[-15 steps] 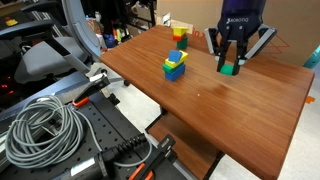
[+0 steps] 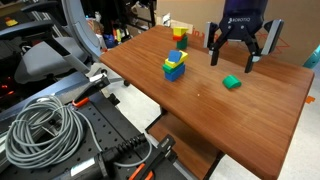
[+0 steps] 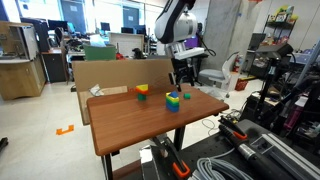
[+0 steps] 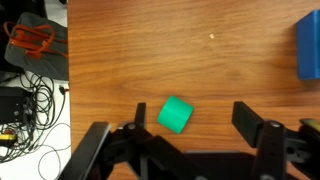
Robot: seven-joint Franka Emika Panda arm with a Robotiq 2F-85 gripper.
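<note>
A small green block (image 2: 232,82) lies alone on the wooden table, to the right of a blue-and-yellow stack (image 2: 175,66). Above it hangs my gripper (image 2: 231,64), its fingers spread wide with nothing between them. From the wrist view, the green block (image 4: 175,114) shows on the table between the two fingertips, nearer the left one. Part of a blue block (image 4: 308,45) enters that view at the right edge.
Farther back stands another stack (image 2: 180,38) with yellow, red and green pieces. A blue piece (image 3: 65,130) lies in the stack near the table's centre in exterior view 2. Coiled cable (image 2: 45,135) sits off the table. The table (image 2: 225,120) is bare in front of the green block.
One second ago the green block was between my fingers above the table. The green block has come down to the wood over the last second. Now the fingers are spread.
</note>
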